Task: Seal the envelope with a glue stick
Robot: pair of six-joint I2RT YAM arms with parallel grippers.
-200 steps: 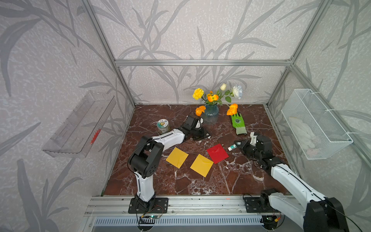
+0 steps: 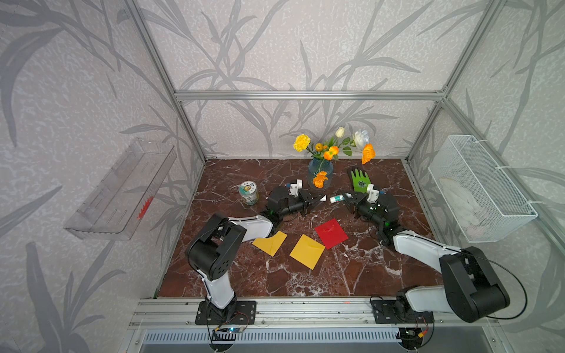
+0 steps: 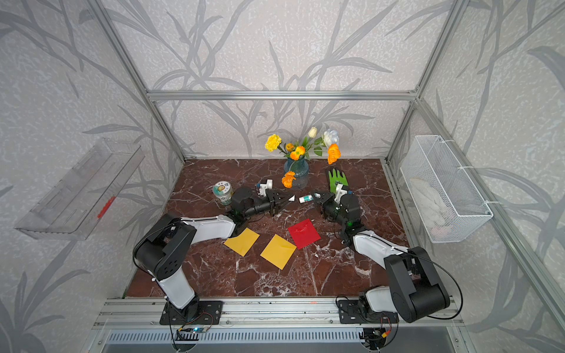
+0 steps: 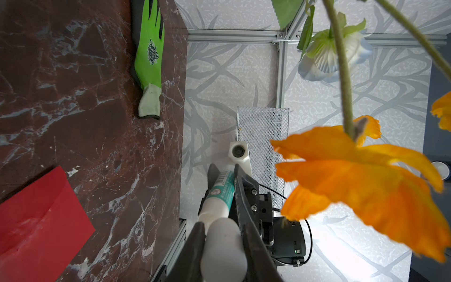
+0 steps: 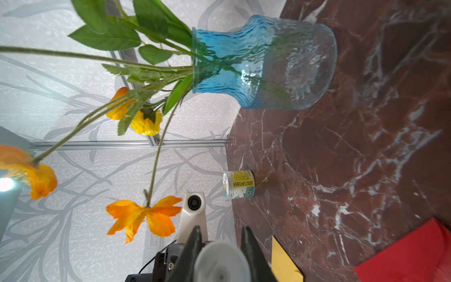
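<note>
The glue stick (image 2: 336, 199), green and white, lies level in my right gripper (image 2: 347, 197), which is shut on it. Its white end points left. My left gripper (image 2: 318, 200) is shut on the white cap (image 4: 223, 253) and faces the stick with a small gap between in the top views. From the left wrist view the cap overlaps the stick's white end. Only a round white end of the stick (image 5: 221, 263) shows between my right fingers. The red envelope (image 2: 331, 233) lies on the table in front of the grippers. Two yellow envelopes (image 2: 307, 251) (image 2: 270, 242) lie left of it.
A glass vase (image 2: 320, 167) of flowers stands behind the grippers. An orange flower (image 4: 347, 174) hangs close to the left wrist camera. A tin (image 2: 249, 192) is at left, a green glove (image 2: 359, 179) behind my right gripper. The front table area is clear except for the red and yellow envelopes.
My right gripper has carried the glue stick left and back toward the left gripper. My left gripper has shifted slightly, the white cap showing more. The flowers have swung.
</note>
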